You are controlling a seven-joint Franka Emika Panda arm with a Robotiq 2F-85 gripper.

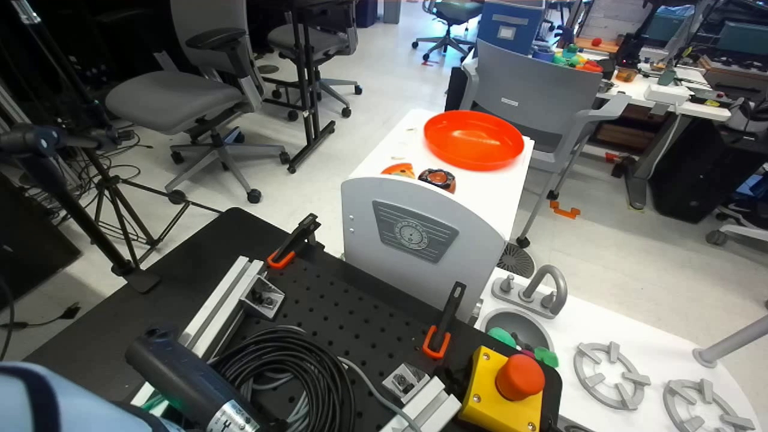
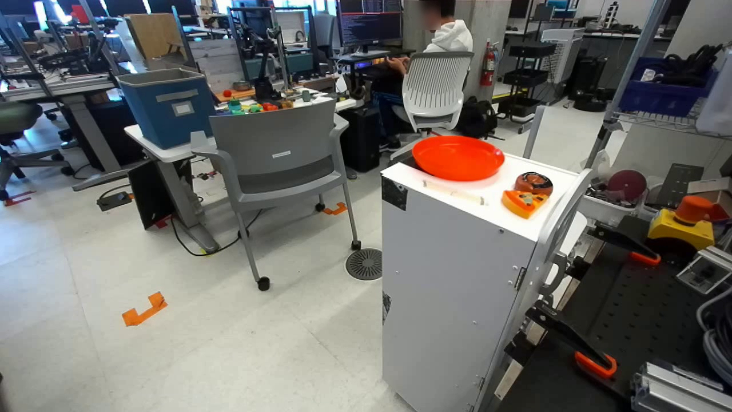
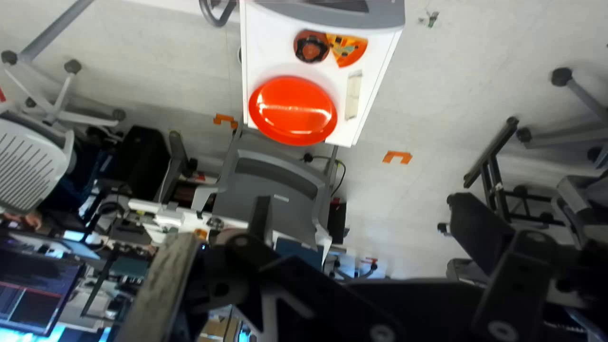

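An orange-red round plate (image 1: 473, 140) rests on the white top of a narrow cabinet (image 2: 446, 274). Beside it on that top lie an orange toy pizza slice (image 3: 347, 50) and a round brown-orange piece with a dark ring (image 3: 311, 46), close together near the cabinet's curved grey panel. In the wrist view, my gripper has its dark fingers (image 3: 479, 231) spread wide, with nothing held between them. Both exterior views leave the gripper out of frame. It is apart from the plate and the toys.
A toy sink (image 1: 518, 327) with green pieces inside adjoins white counter space with grey burners (image 1: 612, 374). Clamps, coiled cables (image 1: 288, 378) and a yellow emergency-stop box (image 1: 497, 399) occupy the black bench. A grey chair (image 2: 278, 151) stands behind the cabinet.
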